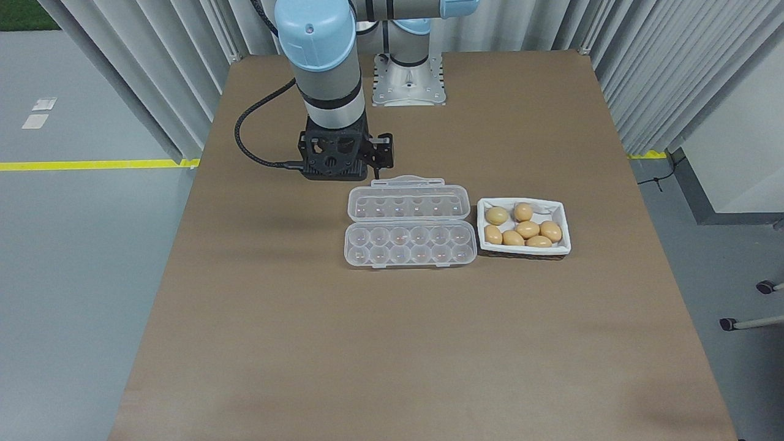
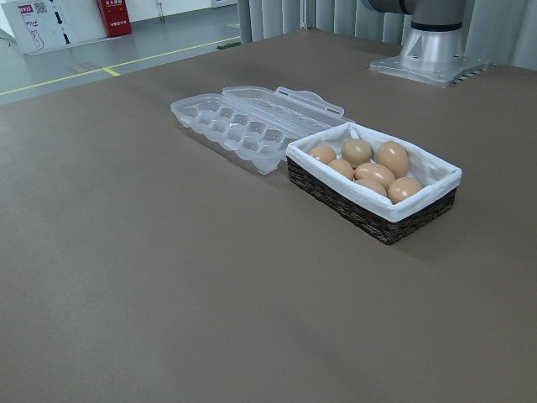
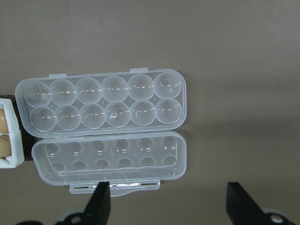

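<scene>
An open clear plastic egg carton lies on the table, its cupped tray (image 1: 410, 242) empty and its lid (image 1: 408, 202) folded back toward the arm. Right beside it stands a white-lined wicker basket (image 2: 373, 197) holding several brown eggs (image 2: 373, 175); only its edge shows in the wrist view. My gripper hangs above and behind the carton in the front view, fingers pointing down and spread wide open, with nothing between them.
The brown table (image 1: 411, 345) is clear in front of the carton and to its left. A robot base (image 1: 408, 84) stands at the back edge, with curtains behind it. A black cable loops beside the gripper.
</scene>
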